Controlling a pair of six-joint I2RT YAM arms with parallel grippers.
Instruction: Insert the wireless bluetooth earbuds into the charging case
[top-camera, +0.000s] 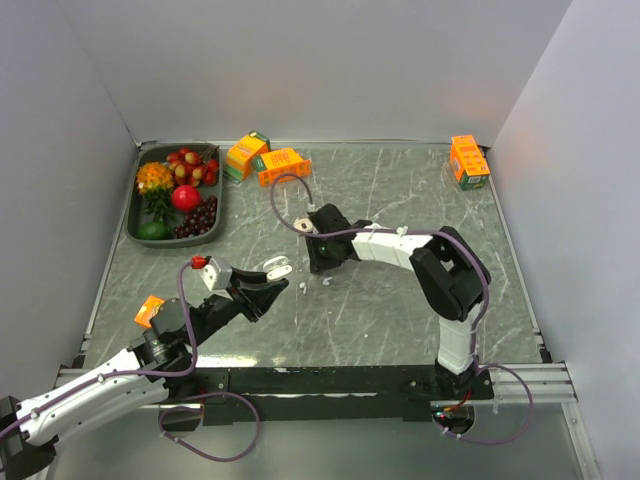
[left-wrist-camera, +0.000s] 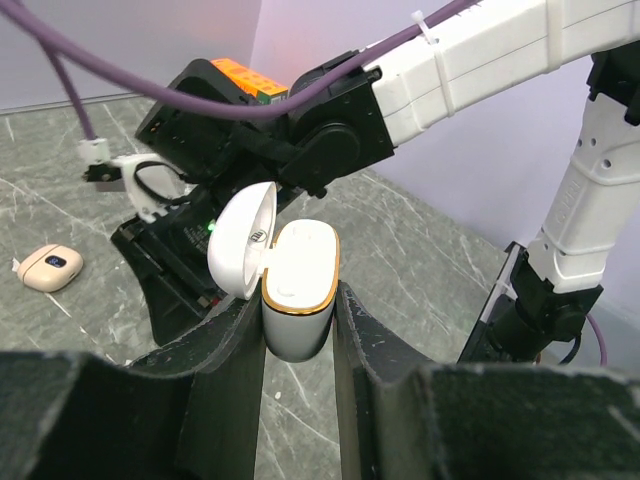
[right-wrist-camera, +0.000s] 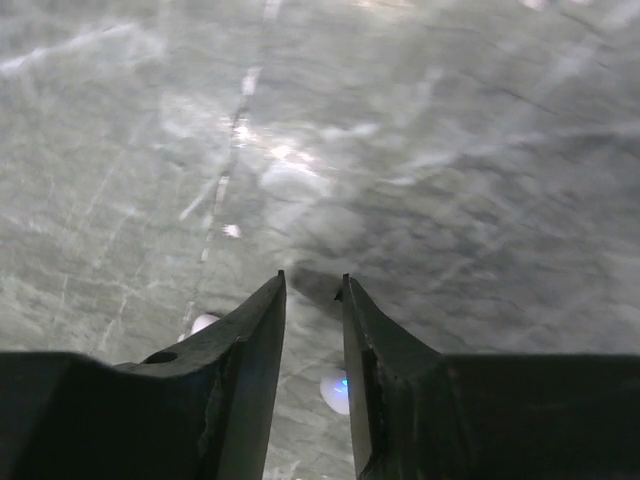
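Observation:
A white charging case (left-wrist-camera: 298, 290) with gold trim and lid raised is held in my left gripper, shut on it. My right gripper (top-camera: 315, 262) is low over the table just right of it; in the right wrist view its fingertips (right-wrist-camera: 270, 295) stand a little apart, nothing visible between them. Two small white earbuds, one (right-wrist-camera: 334, 393) under the fingers and one (right-wrist-camera: 204, 323) partly hidden, lie on the table; from above they show as small specks (top-camera: 327, 281).
A fruit tray (top-camera: 132, 215) stands at the back left, with orange boxes (top-camera: 283, 165) at the back, back right and left. A beige rounded case (left-wrist-camera: 48, 268) lies behind my right gripper. The marble table's right half is mostly clear beyond the arm.

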